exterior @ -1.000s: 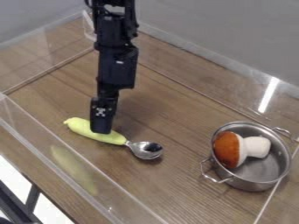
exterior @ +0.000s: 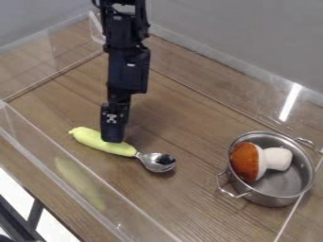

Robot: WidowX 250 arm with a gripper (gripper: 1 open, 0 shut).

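A black robot arm reaches down from the top, its gripper (exterior: 111, 130) hanging just over a spoon with a pale yellow handle (exterior: 98, 142). The spoon's metal bowl (exterior: 158, 162) points to the lower right. The dark fingertips are at or very near the handle; whether they touch or grip it cannot be told.
A steel pot (exterior: 278, 189) with side handles stands at the right, holding an orange-and-white toy mushroom. Transparent panels border the wooden table (exterior: 190, 104); its middle is clear.
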